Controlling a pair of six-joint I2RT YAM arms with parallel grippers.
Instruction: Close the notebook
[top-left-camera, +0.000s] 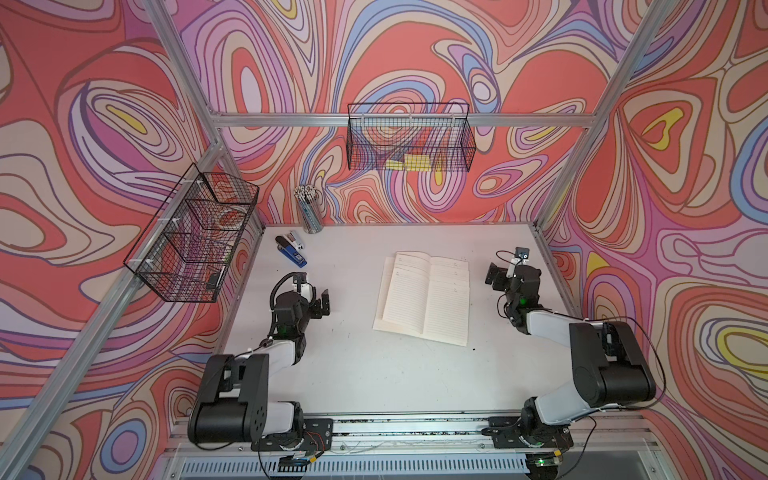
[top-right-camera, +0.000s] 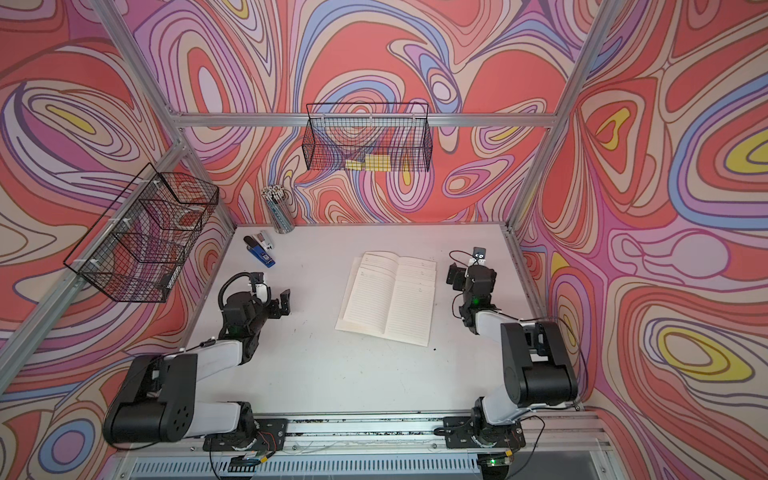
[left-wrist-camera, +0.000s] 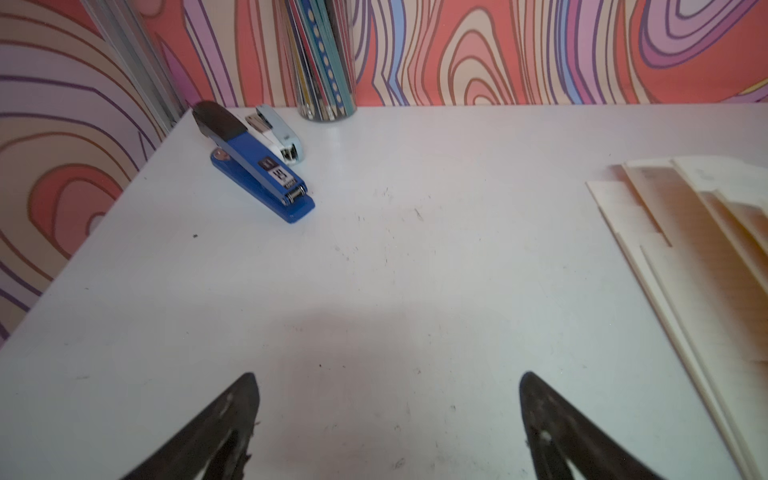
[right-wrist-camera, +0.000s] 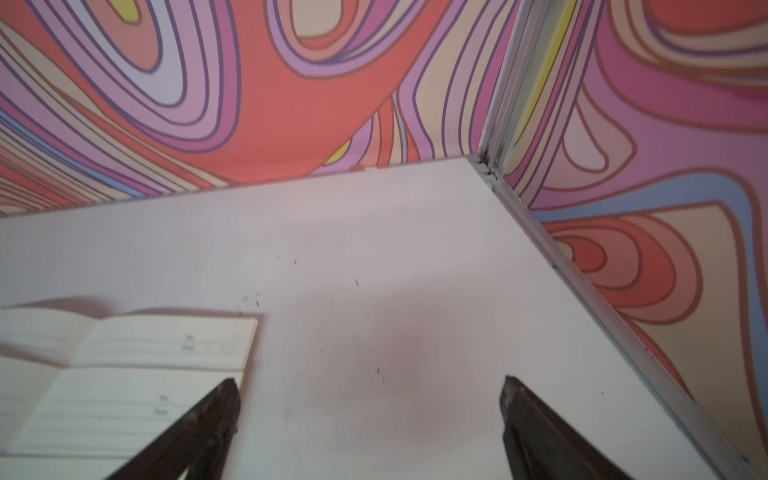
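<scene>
An open notebook with lined pages lies flat in the middle of the table, its left edge showing in the left wrist view and its top right pages in the right wrist view. My left gripper is open over bare table, left of the notebook. My right gripper is open over the table just right of the notebook, with nothing between its fingers.
A blue stapler, a smaller pale stapler and a pencil holder stand at the back left. Wire baskets hang on the back and left frames. The front middle of the table is clear.
</scene>
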